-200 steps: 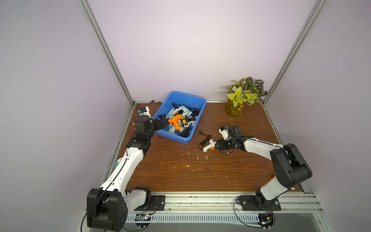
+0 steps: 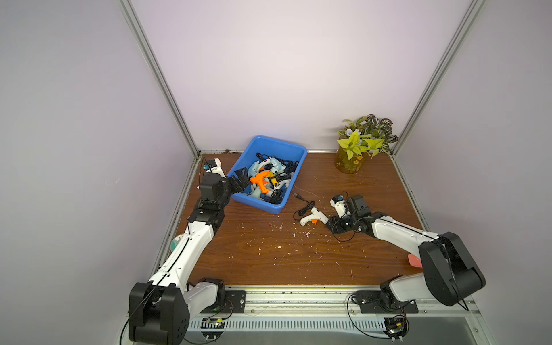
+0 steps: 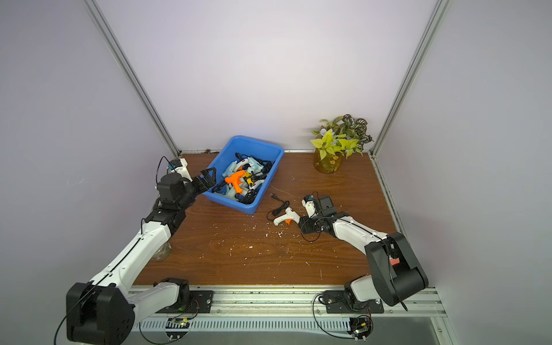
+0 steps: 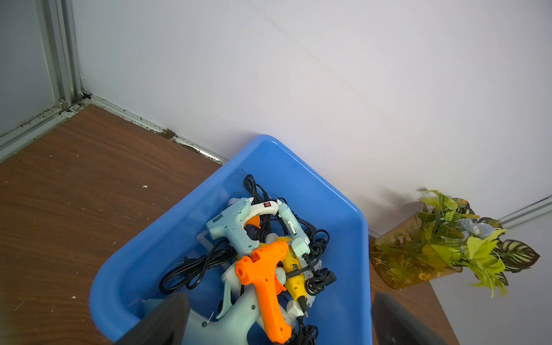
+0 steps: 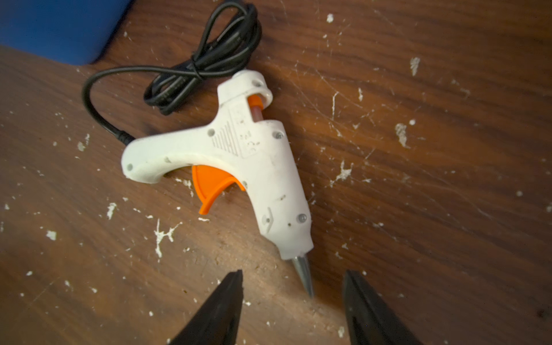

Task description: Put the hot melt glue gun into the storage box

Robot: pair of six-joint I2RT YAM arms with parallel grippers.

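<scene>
A white hot melt glue gun (image 5: pixel 258 155) with an orange trigger lies on its side on the wooden table, its black cord coiled by the handle. In the right wrist view its metal nozzle points down toward the gap of my right gripper, whose fingers stand apart with nothing gripped. The blue storage box (image 2: pixel 240 198) at the back left holds several glue guns, an orange one (image 4: pixel 266 281) on top. Over the box's left rim, my left gripper stands open and empty, its blurred fingers at the bottom of its wrist view.
A plant in an amber pot (image 2: pixel 348 164) stands at the back right. The table (image 2: pixel 276 258) is bare in front, apart from small white flecks. Between the box and the white glue gun lies the coiled cord (image 2: pixel 304 210).
My right arm has shifted right and toward the front, uncovering more of the glue gun. The glue gun has turned slightly. My left arm and the box look unchanged.
</scene>
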